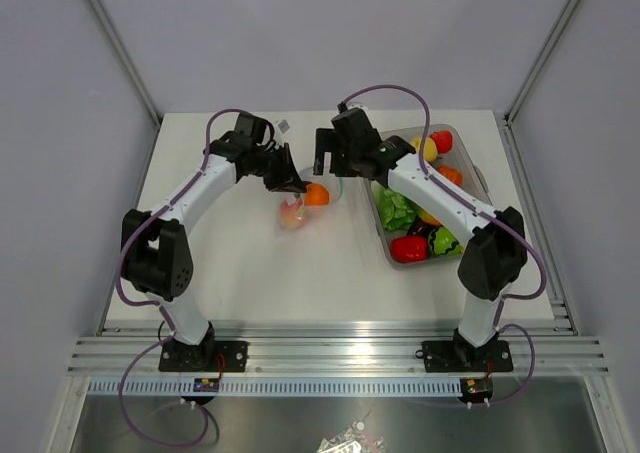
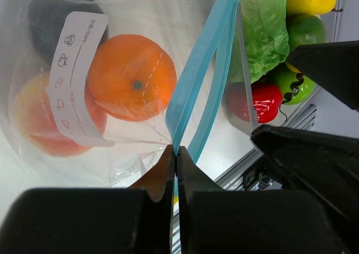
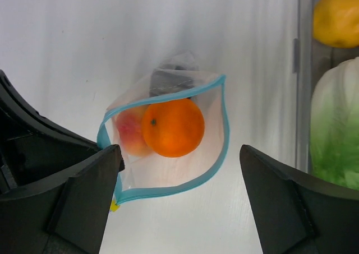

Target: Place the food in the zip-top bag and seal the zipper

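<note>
The zip bag (image 3: 162, 184) stands open with its blue zipper, holding an orange (image 3: 173, 127), a pink-yellow fruit (image 3: 130, 123) and a dark round item (image 2: 53, 21). My left gripper is shut on the bag's edge at the zipper strip. My right gripper (image 1: 328, 149) is over the bag's right side, fingers apart with nothing between them; in the right wrist view the bag shows below and between them.
A grey bin (image 1: 482, 191) of vegetables, with lettuce (image 1: 397, 209) and a red pepper (image 1: 409, 249), sits right of the bag. The table front and left are clear.
</note>
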